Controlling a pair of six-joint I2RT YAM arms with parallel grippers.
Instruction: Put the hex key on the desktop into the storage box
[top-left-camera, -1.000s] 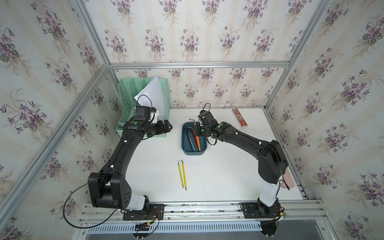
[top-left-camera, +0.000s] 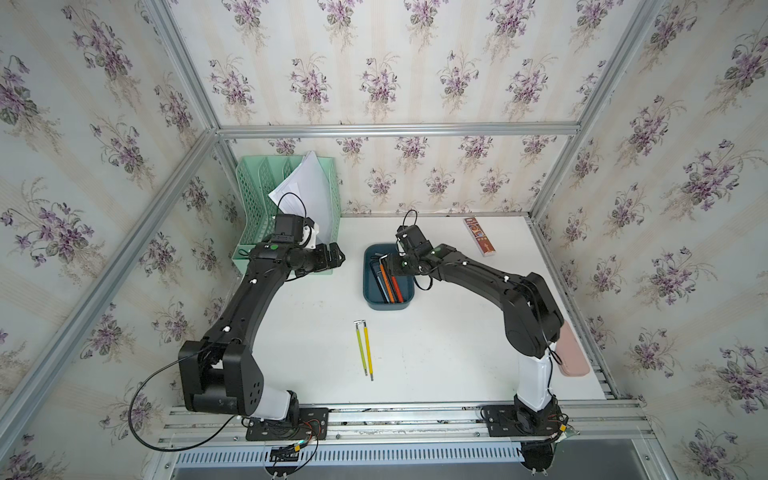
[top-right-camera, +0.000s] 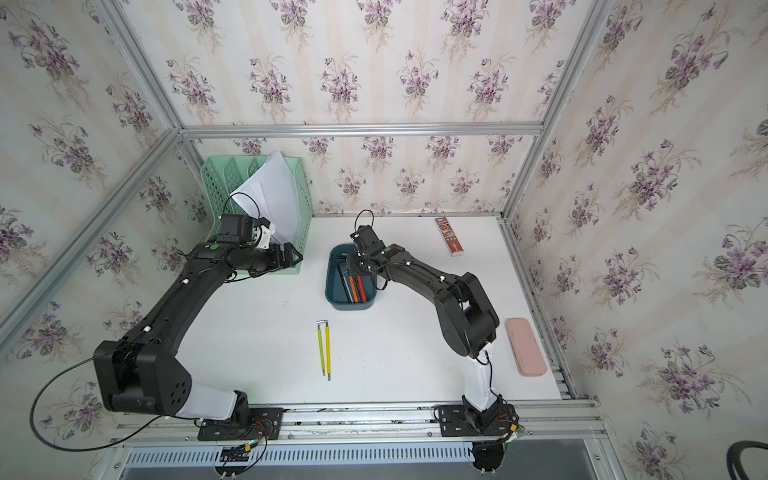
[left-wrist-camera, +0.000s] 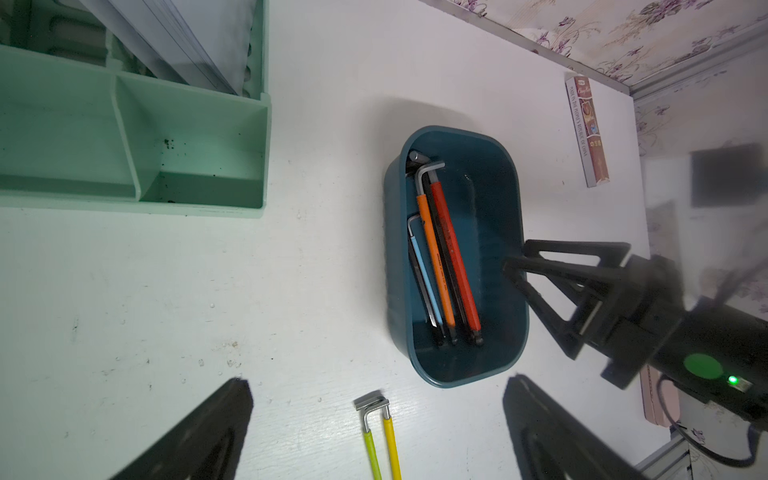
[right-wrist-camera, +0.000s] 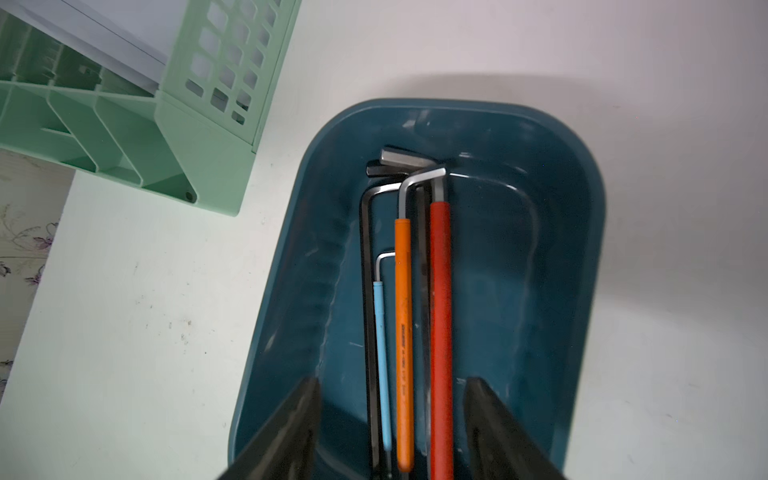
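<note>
The dark blue storage box (right-wrist-camera: 584, 240) stands mid-table with several hex keys lying inside it. Among them an orange hex key (right-wrist-camera: 403, 320) and a red one (right-wrist-camera: 441, 320) lie side by side, with a light blue one (right-wrist-camera: 381, 352) to their left. My right gripper is over the box, its fingers apart and nothing held between them. On the bare desktop in front of the box lie a lime-green hex key (top-left-camera: 362, 349) and a yellow hex key (top-left-camera: 369, 352). My left gripper hangs left of the box, open and empty.
A green file rack (top-left-camera: 256, 192) with papers (top-left-camera: 308, 188) stands at the back left. Toward the back right lies a small patterned box (top-left-camera: 479, 236), and a pink case (top-right-camera: 525, 347) rests near the right edge. The desktop's front middle is mostly free.
The orange hex key, which was leaning out of the box by my right gripper, now lies inside, released. The right gripper has shifted slightly; the left arm is nearly still.
</note>
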